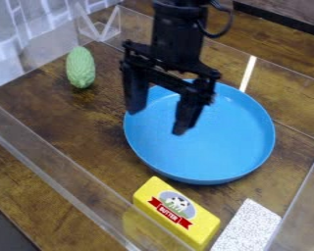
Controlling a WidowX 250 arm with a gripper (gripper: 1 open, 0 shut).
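My black gripper [161, 108] hangs over the left part of a round blue plate [226, 147], its two fingers spread open with no object visible between them. It covers the back-left of the plate. A yellow butter box [173, 214] with a cow picture lies in front of the plate, toward the bottom of the view. A green, oblong vegetable-like object [81, 67] lies at the back left, apart from the gripper.
A white speckled block [249, 230] sits at the bottom right, beside the butter box. Clear bin walls border the wooden table [62, 147]. The table's left middle is bare.
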